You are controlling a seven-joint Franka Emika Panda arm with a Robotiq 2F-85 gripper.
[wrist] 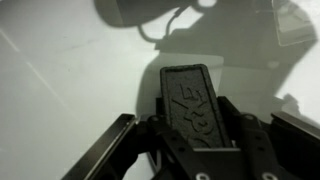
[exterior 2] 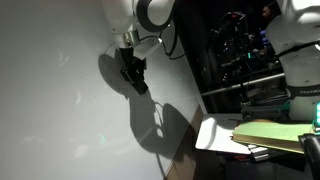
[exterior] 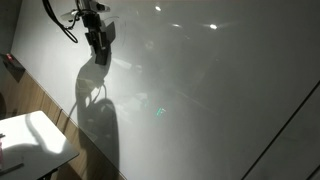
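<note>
A dark block with raised lettering (wrist: pixel 190 105), eraser-like in shape, is clamped between the fingers of my gripper in the wrist view. In exterior view 1, my gripper (exterior: pixel 99 42) is at the upper left, over the white board (exterior: pixel 220 100), with the dark block (exterior: pixel 102 57) at its tip. Exterior view 2 has the gripper (exterior 2: pixel 128 62) close to the board too, the block (exterior 2: pixel 139 82) facing its surface. Whether the block touches the board cannot be told. A small green mark (exterior: pixel 160 112) is on the board, below and right of the gripper.
A small white table (exterior: pixel 35 143) stands at the lower left in exterior view 1. In exterior view 2, a yellow-green item (exterior 2: pixel 275 134) lies at the right near dark equipment. Most of the board's surface is clear, with the arm's shadow across part of it.
</note>
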